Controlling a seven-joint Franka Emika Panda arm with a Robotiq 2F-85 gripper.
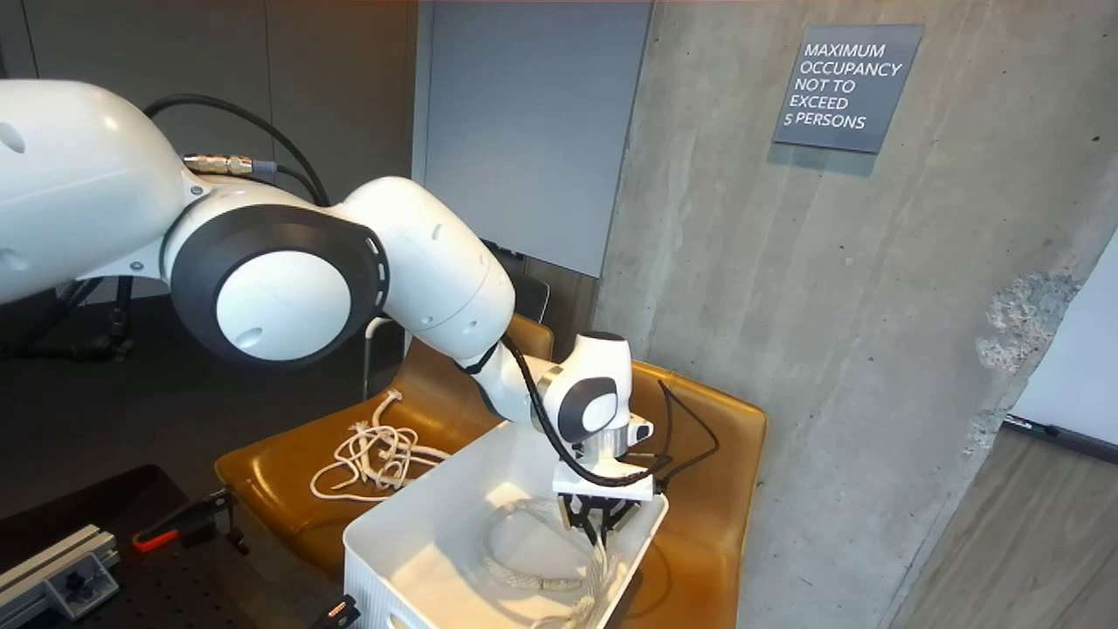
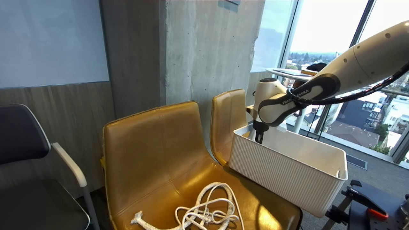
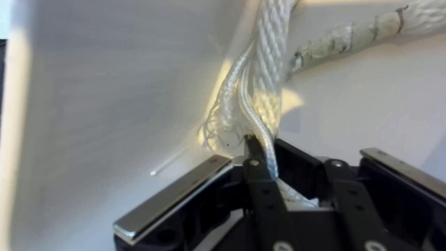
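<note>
My gripper (image 1: 598, 536) reaches down inside the white bin (image 1: 362, 543), by the wall farthest from the chair with the loose rope. In the wrist view its black fingers (image 3: 307, 163) are shut on white rope (image 3: 274, 31). A thick braid runs up from between the fingertips, and a thinner cord lies across the front of one finger. Beside them a frayed end (image 3: 225, 108) hangs free. Another rope length, bound with tape (image 3: 349, 39), rests on the bin floor. The bin's near wall hides the rope in exterior view 2.
The bin sits on tan chairs (image 2: 153, 141). More white rope (image 2: 207, 214) lies tangled on one chair seat beside the bin. A dark table with a red-marked clamp (image 1: 173, 529) stands in front. The bin walls surround my gripper.
</note>
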